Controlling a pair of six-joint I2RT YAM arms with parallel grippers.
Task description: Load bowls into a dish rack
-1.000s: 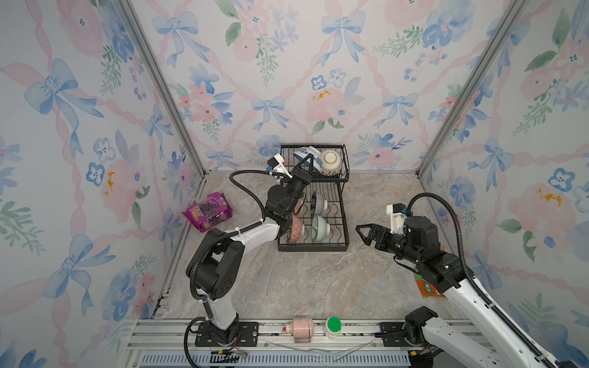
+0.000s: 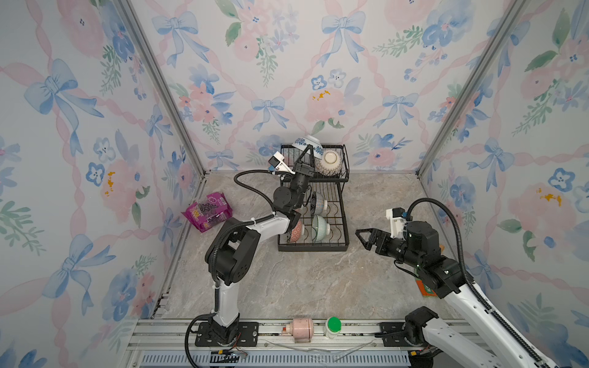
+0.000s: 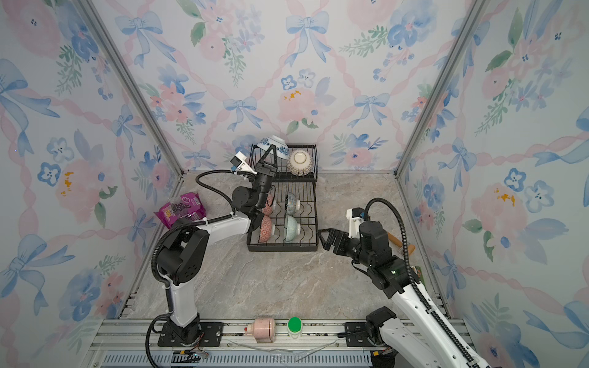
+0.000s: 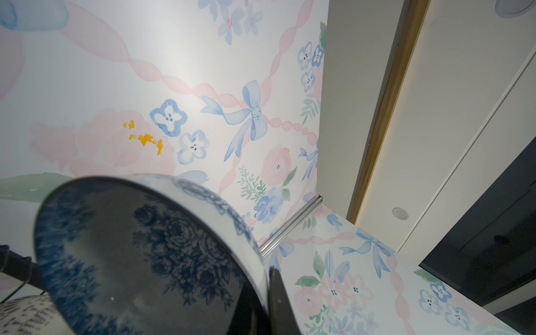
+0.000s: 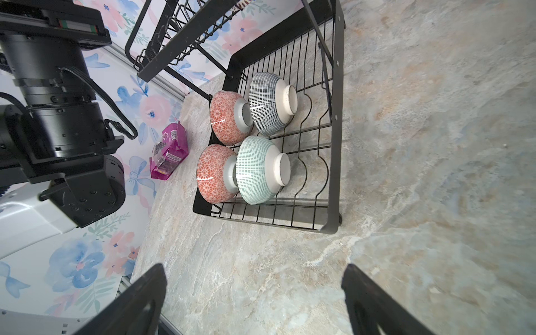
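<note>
A white bowl with blue flowers [image 2: 303, 143] leans up at the back left of the black dish rack [image 2: 314, 248], around its upper tier. My left gripper [image 2: 309, 149] is shut on this bowl's rim; in the left wrist view the bowl's interior [image 4: 173, 245] is tilted towards the camera, its rim running between the fingers. On the lower tier stand two red bowls [image 5: 213, 173], a mint bowl [image 5: 254, 170] and a dark-blue checked bowl [image 5: 267, 103], all on edge. A cream bowl [image 2: 332, 161] lies upside down on the upper tier. My right gripper is open and empty.
A purple bag [image 2: 208, 211] lies left of the rack. The counter [image 2: 294, 282] in front of the rack and just to its right is bare, but things lie at the far right edge. A pink item [image 2: 302, 329] and a green-lidded jar [image 2: 333, 327] stand by the front rail.
My left gripper has moved back and up, carrying the blue-flowered bowl towards the back wall. The right arm has shifted only slightly; the other bowls have stayed put.
</note>
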